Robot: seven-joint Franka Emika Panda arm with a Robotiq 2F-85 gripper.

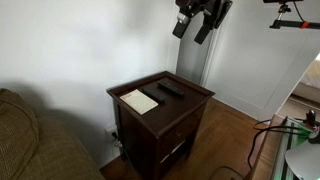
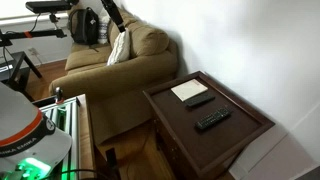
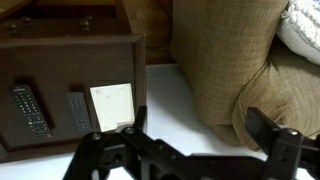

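Observation:
My gripper (image 1: 192, 33) hangs high above a dark wooden side table (image 2: 165, 105), its fingers apart. In the wrist view the gripper has nothing between its fingers. On the tabletop lie a white notepad (image 2: 190, 90), a small dark remote (image 2: 200, 102) and a longer black remote (image 2: 213, 120) in a row. From above, the notepad (image 3: 113, 106) is nearest the gripper's left finger, with the small remote (image 3: 78, 111) and the long remote (image 3: 30, 108) farther left. None of them is touched.
A brown couch (image 2: 145, 40) with a pale pillow (image 2: 120, 46) stands beside the table. The white wall (image 1: 75, 45) rises behind it. Cables (image 1: 265, 130) run near the robot's base on the right. The tabletop has bare room around the items.

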